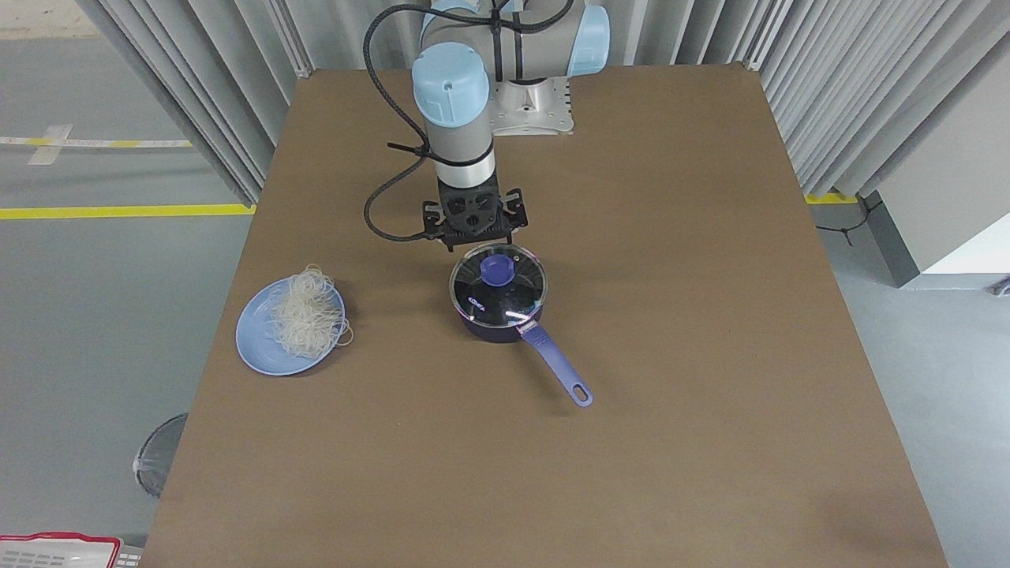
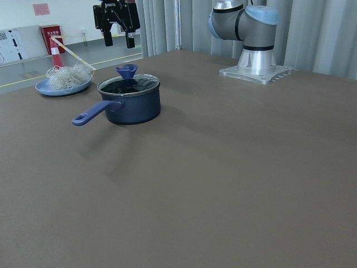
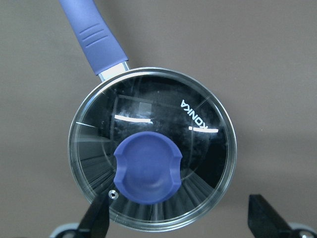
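Note:
A dark blue saucepan (image 2: 134,109) with a glass lid (image 1: 511,303) and blue lid knob (image 3: 147,167) sits on the brown table, its handle (image 1: 559,364) pointing toward the table's front right. My gripper (image 2: 117,42) hangs just above and behind the lid, apart from it. It is open, fingers spread either side of empty air; in the wrist view the knob lies a little beyond them. A blue plate (image 1: 256,336) left of the pan holds a pile of white noodles (image 1: 308,312).
The table (image 1: 710,397) is clear to the right and front. The arm's base (image 2: 256,71) stands at the back edge. Off the table at lower left are a bin (image 1: 161,454) and a red-rimmed crate (image 1: 57,554).

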